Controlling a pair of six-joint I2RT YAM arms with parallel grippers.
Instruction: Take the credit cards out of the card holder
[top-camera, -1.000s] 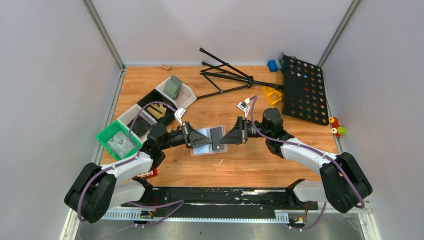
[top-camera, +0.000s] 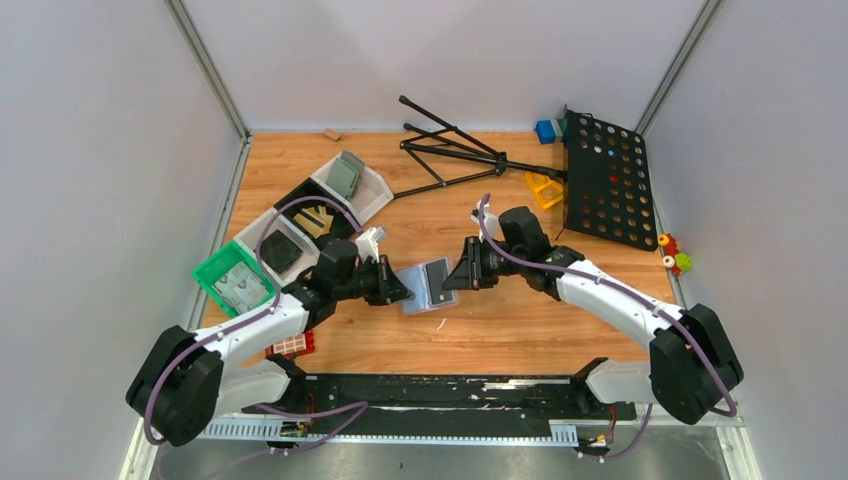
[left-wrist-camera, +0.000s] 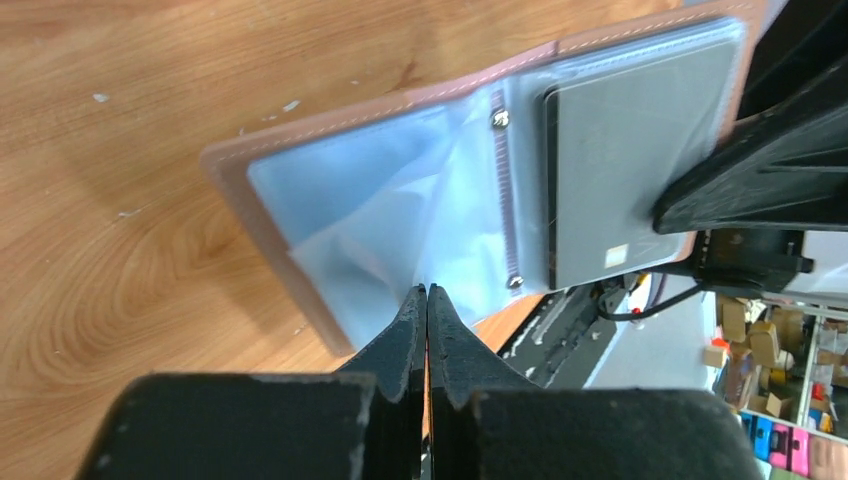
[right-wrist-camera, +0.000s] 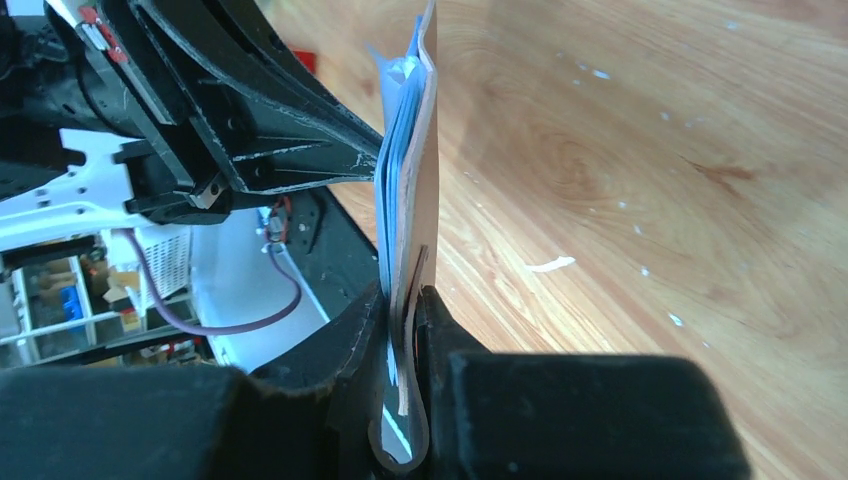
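The card holder (left-wrist-camera: 290, 262), tan with clear bluish sleeves, hangs opened out between my two arms. A dark grey card (left-wrist-camera: 625, 160) sits in its right-hand sleeve; in the top view that card (top-camera: 437, 279) shows as a dark patch. My right gripper is shut on the card holder's right end. My left gripper is shut with nothing between its fingers, its tips at the clear left-hand sleeve and apart from the card. Inside the folded layers, other cards cannot be made out.
To the left stand bins: a green one (top-camera: 205, 275), white ones and a black one with several items. A black folded stand (top-camera: 455, 150) and a perforated black panel (top-camera: 610, 180) lie behind. The table's front middle is mostly clear.
My left gripper has drawn away from the card's edge to over the left-hand sleeve, staying shut.
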